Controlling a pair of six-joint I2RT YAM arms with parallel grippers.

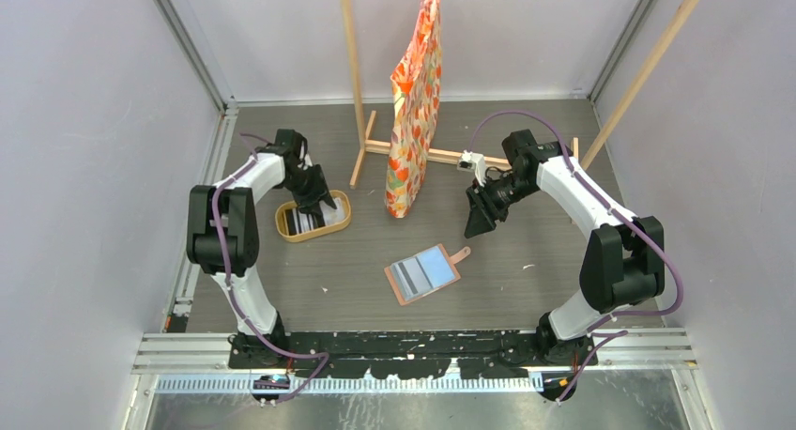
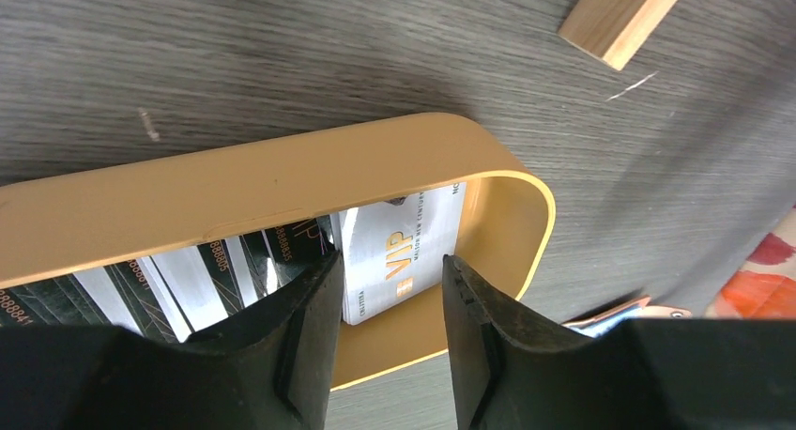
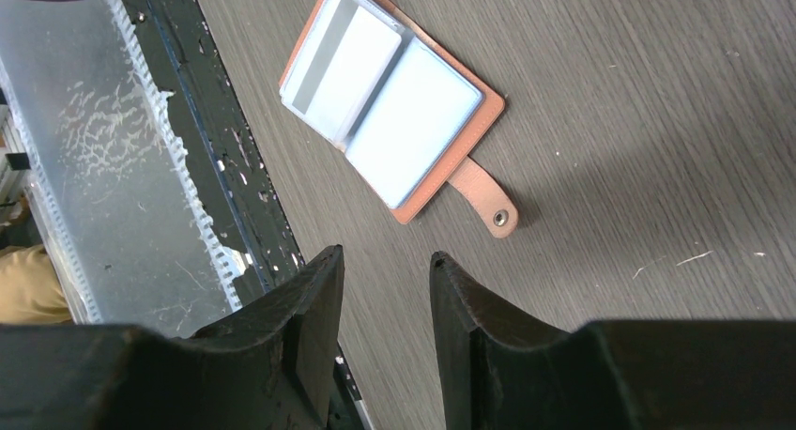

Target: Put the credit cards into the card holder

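Note:
A yellow oval tray [image 2: 188, 193] holds a row of black and white cards [image 2: 192, 286]. At the tray's right end is a white VIP card [image 2: 404, 242]. My left gripper is part open over it, one finger at each side of the card's lower part; whether it touches is unclear. The card holder [image 3: 481, 130], tan with clear sleeves and a snap strap, lies open at the front centre. My right gripper stands open above and to the right of it, with nothing between its fingers.
An orange patterned cloth [image 1: 413, 101] hangs from a wooden stand [image 1: 451, 156] at the back centre, right of the tray. The floor around the holder is clear.

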